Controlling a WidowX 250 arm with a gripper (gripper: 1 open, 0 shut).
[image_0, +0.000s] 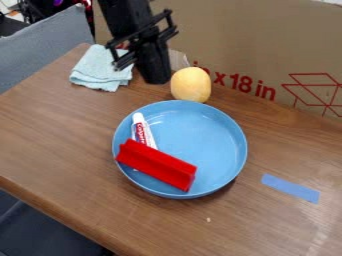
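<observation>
A blue plate (211, 134) rests on the wooden table. In it lie a red bar-shaped object (156, 163) and a white tube (142, 130) with red markings just behind it. The black arm (131, 30) is raised at the top of the view, above and behind the plate; its gripper's fingertips are too indistinct to tell how they stand. A yellow rounded object (190, 84) stands behind the plate.
A folded pale blue cloth (99, 67) lies at the back left. A cardboard panel (254, 40) lines the back. A strip of blue tape (290, 188) is on the table at right. The table's left front is clear.
</observation>
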